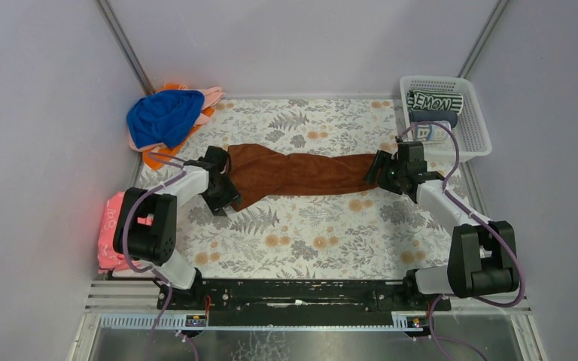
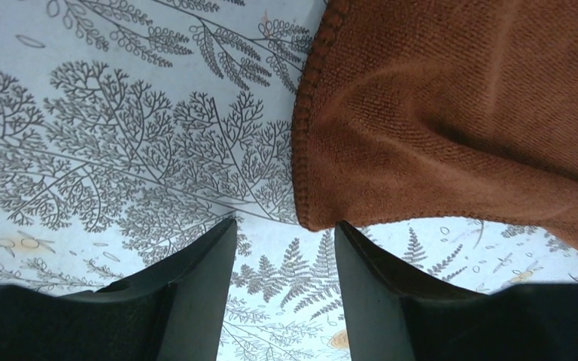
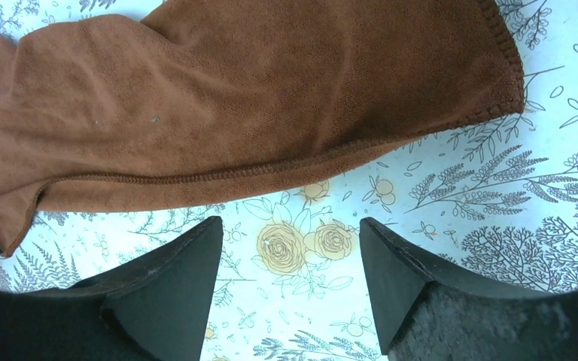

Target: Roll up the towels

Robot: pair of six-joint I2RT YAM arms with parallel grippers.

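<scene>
A brown towel (image 1: 301,174) lies lengthwise across the middle of the patterned table, its long front edge doubled and its surface wrinkled. At its left end, my left gripper (image 1: 229,210) hangs over the front corner. The left wrist view shows that towel corner (image 2: 323,207) just beyond the gap of the left gripper, whose fingers stand part open with no cloth between them. Over the right end is my right gripper (image 1: 372,170). In the right wrist view, the right gripper is open with bare tablecloth between its fingers, and the towel's hem runs past them.
A white basket (image 1: 484,124) with several rolled towels stands at the back right. Blue (image 1: 162,116) and orange towels are heaped at the back left, and a pink towel (image 1: 113,233) lies at the left edge. The front tablecloth (image 1: 301,248) is clear.
</scene>
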